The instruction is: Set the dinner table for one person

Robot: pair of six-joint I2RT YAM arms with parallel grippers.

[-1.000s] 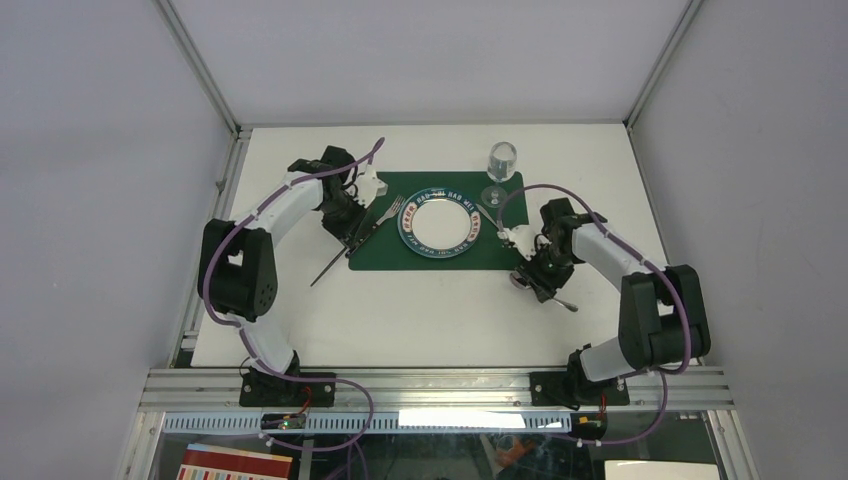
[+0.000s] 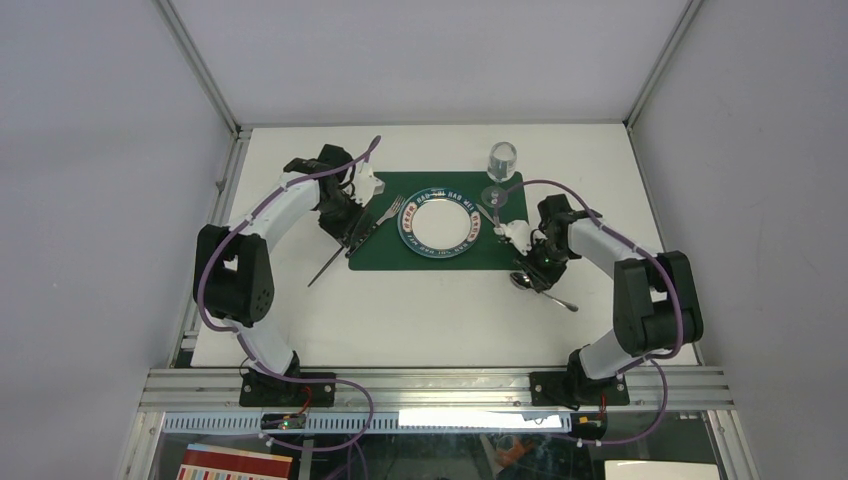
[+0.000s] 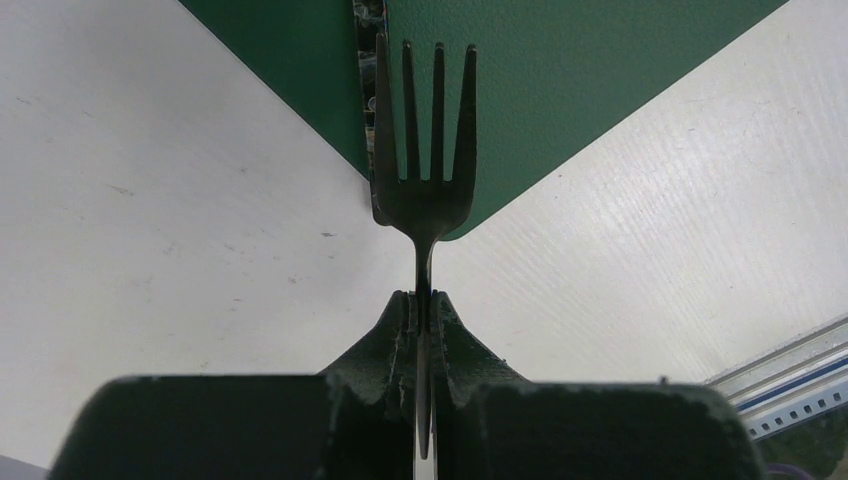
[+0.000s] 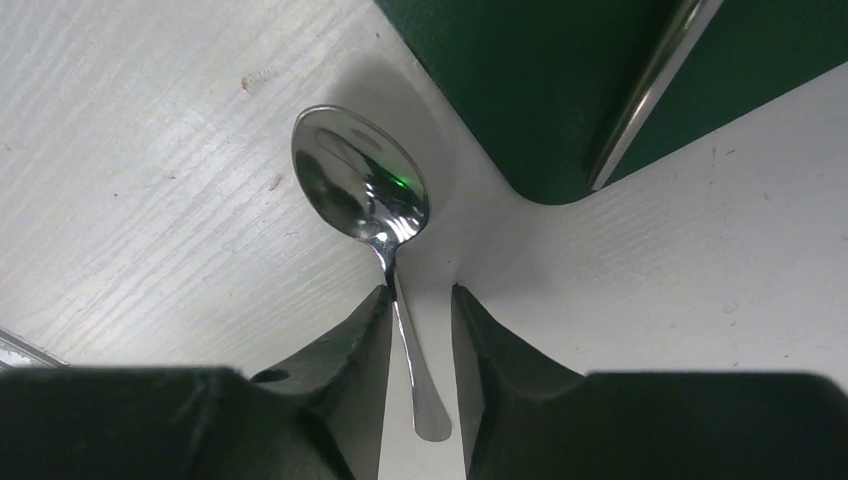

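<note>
My left gripper is shut on a dark-looking fork (image 3: 424, 205), tines over the mat's corner, handle running back between the fingers. A lighter fork (image 2: 391, 210) lies left of the plate (image 2: 440, 223) on the green placemat (image 2: 500, 258). My right gripper stands part open over a spoon (image 4: 355, 175) lying on the white table just off the mat's corner, its neck at the left fingertip. A knife (image 4: 650, 90) lies on the mat, right of the plate.
A wine glass (image 2: 501, 160) stands at the back right of the mat. The table's front middle (image 2: 420, 320) is clear, as are its back corners. The frame rail (image 2: 450, 375) runs along the front edge.
The right arm has shifted slightly left over the spoon. The left arm has moved very slightly; the tableware looks unmoved.
</note>
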